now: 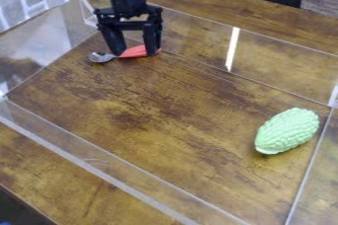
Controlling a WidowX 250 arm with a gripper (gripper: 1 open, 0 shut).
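Observation:
The black gripper is low over a spoon at the upper left, its two fingers on either side of the red handle. The silver head of the spoon sticks out to the left. Whether the fingers touch the handle or grip it is unclear at this size.
A pale green textured vegetable lies at the right. Clear plastic walls surround the wooden floor, whose middle and front are bare. A dark strip runs along the back at the top.

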